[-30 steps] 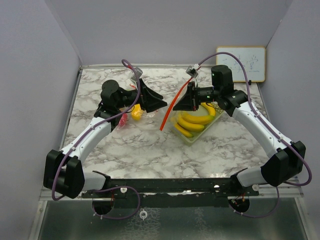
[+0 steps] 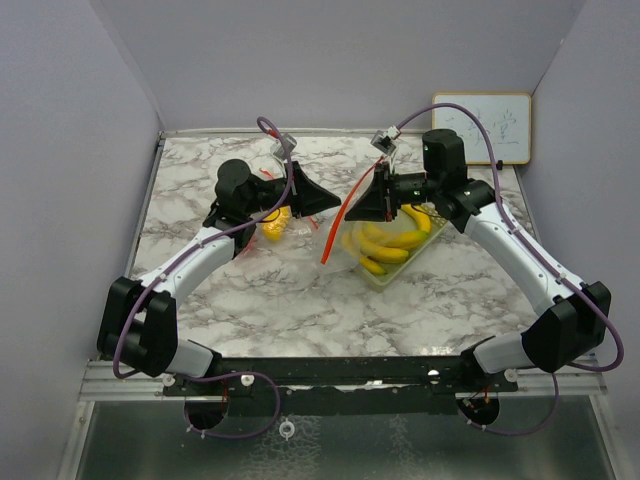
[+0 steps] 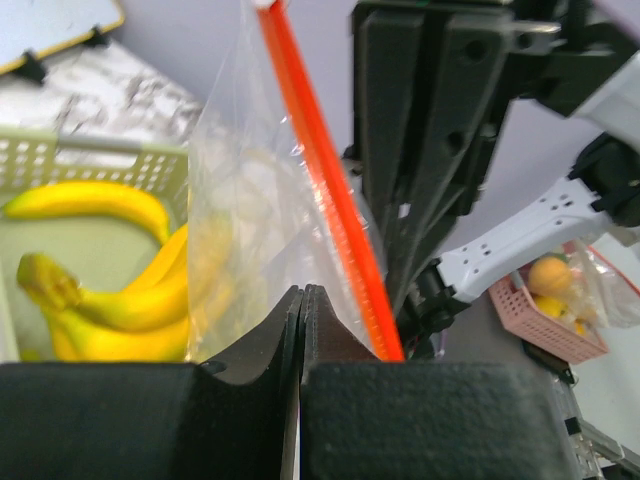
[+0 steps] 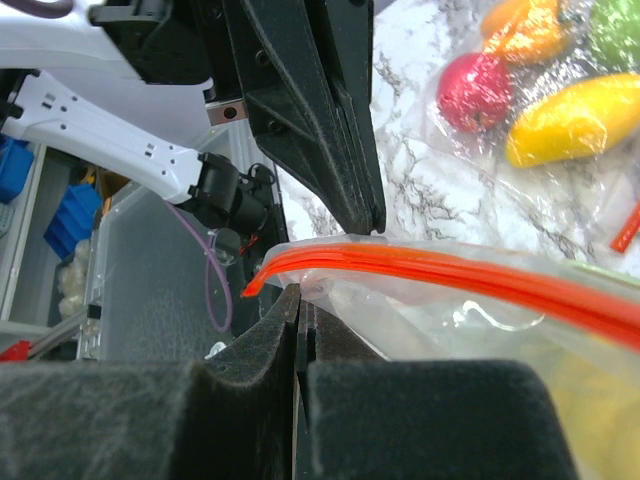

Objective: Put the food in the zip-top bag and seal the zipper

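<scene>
A clear zip bag with an orange zipper strip (image 2: 345, 218) hangs slantwise in the middle of the top view. My right gripper (image 2: 350, 216) is shut on the bag by the strip; the pinched film is hidden in the right wrist view. My left gripper is shut with nothing between its fingers. In the left wrist view, the orange strip (image 3: 335, 195) runs past just right of those fingertips, outside them. Bananas (image 2: 385, 245) show at the basket, partly through the film; which lie inside the bag I cannot tell.
A green basket (image 3: 95, 150) stands under the bag. On the marble table to the left lies a filled clear bag with a red fruit (image 4: 474, 92) and a yellow fruit (image 4: 572, 120). A whiteboard (image 2: 490, 125) stands at the back right. The front table area is bare.
My left gripper has moved right toward the strip and gone from open to shut. Its fingers missed the bag's orange strip and came together beside it. The right arm has stayed in place on the bag.
</scene>
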